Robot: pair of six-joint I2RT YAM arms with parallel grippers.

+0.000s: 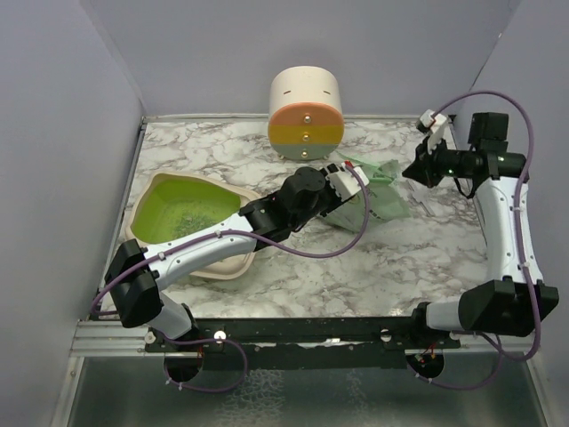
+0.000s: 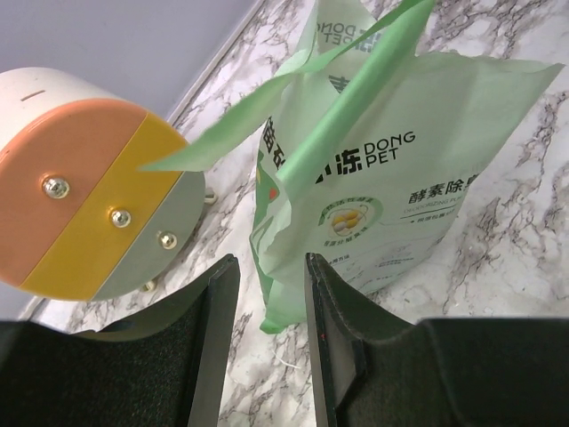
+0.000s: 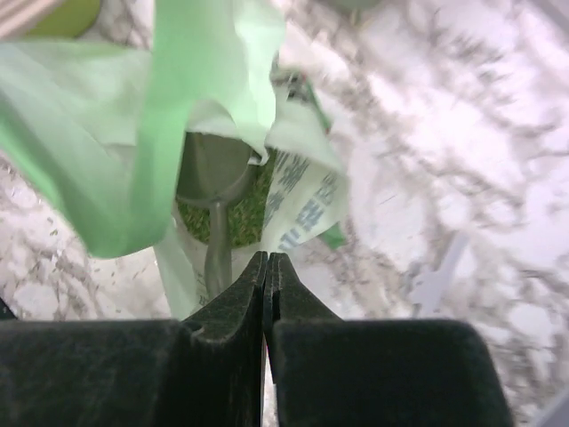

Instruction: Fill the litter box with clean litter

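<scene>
A green litter bag [image 2: 373, 196] stands on the marble counter, torn open at the top. Inside, in the right wrist view, a grey scoop [image 3: 216, 178] rests on green pellets. My left gripper is just short of the bag, part open with a gap between its fingers. My right gripper is shut, nothing visible between its fingers, raised at the bag's right side. The litter box [image 1: 151, 205] at the left has a green inside with some pellets on the bottom.
A white cylindrical cabinet [image 1: 305, 89] with coloured front stands at the back centre. A small pale tool [image 3: 436, 280] lies right of the bag. The front middle of the counter is clear.
</scene>
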